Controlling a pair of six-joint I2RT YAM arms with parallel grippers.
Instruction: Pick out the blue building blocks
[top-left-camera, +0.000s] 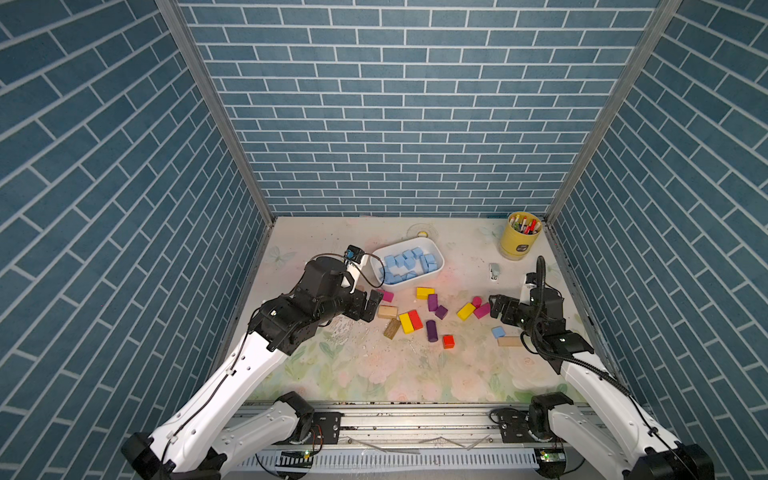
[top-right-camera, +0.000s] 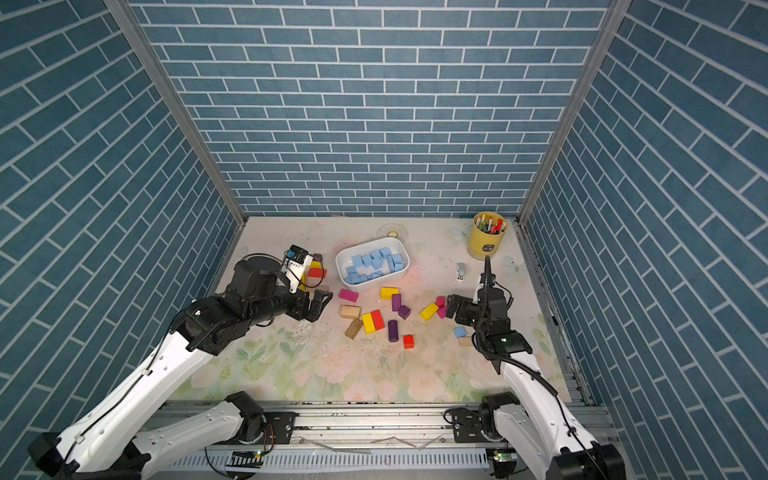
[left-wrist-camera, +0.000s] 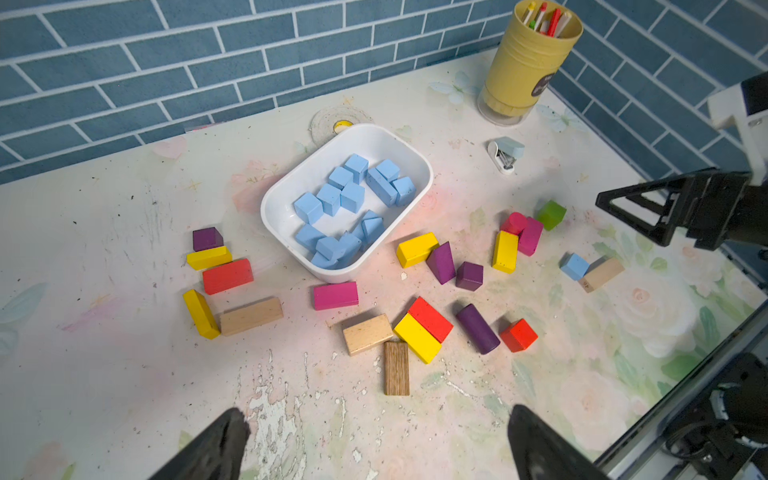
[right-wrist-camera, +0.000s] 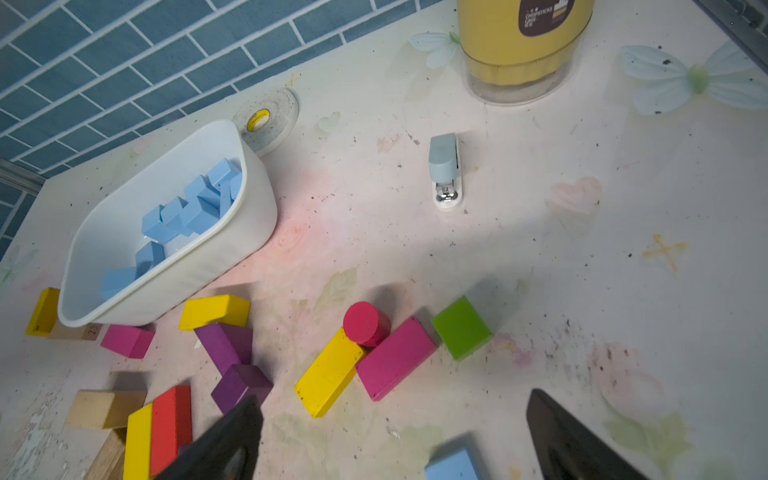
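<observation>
Several light blue blocks (left-wrist-camera: 328, 198) lie inside a white tub (left-wrist-camera: 276, 221) at the back middle of the table. One more blue block rests on the table at the right, touching a natural wood block; its near part is cut off in the right wrist view. My left gripper (top-left-camera: 367, 305) is open and empty, raised over the left middle, to the front left of the tub. My right gripper (top-left-camera: 504, 305), also open and empty, hovers behind and above that lone blue block.
Yellow, red, purple, magenta and wood blocks are scattered in front of the tub, with a green cube (right-wrist-camera: 461, 328) at the right. A stapler (right-wrist-camera: 445, 171), a tape roll (right-wrist-camera: 269, 120) and a yellow pen holder (left-wrist-camera: 524, 60) stand behind. The table's front strip is clear.
</observation>
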